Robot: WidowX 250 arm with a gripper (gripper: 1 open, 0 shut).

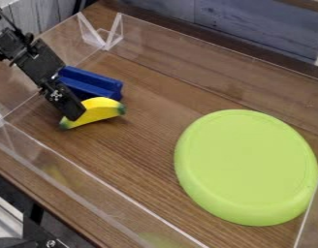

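My black gripper (69, 103) reaches in from the left, its fingertips down at the left end of a yellow toy banana (100, 110) with dark tips, shut on it. The fingertips are partly hidden against the banana. Just behind the banana lies a blue block (93, 80), partly covered by the gripper.
A large light-green disc (246, 167) lies at the right of the wooden table (162, 68). Clear plastic walls edge the area at the near left and right. The middle and back of the table are bare.
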